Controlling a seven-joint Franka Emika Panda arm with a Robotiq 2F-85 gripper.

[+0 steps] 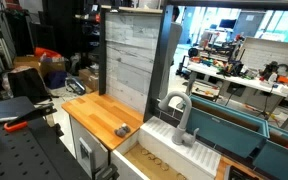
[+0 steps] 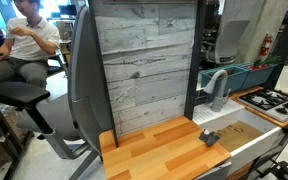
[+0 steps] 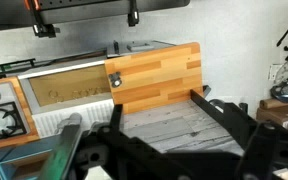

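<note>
My gripper is open in the wrist view, its dark fingers far apart at the lower edge with nothing between them. Behind them lies a toy kitchen seen from above. Its wooden countertop carries a small silvery object near one edge; the same object shows in exterior view 2. A white-sided drawer with a light wooden bottom stands pulled out, and no object can be made out inside. The grey faucet rises from the white sink area. I cannot make out the gripper in either exterior view.
A whitewashed plank panel stands upright behind the countertop. The toy stove lies beyond the faucet. A dark table occupies the near left. Most of the countertop is clear.
</note>
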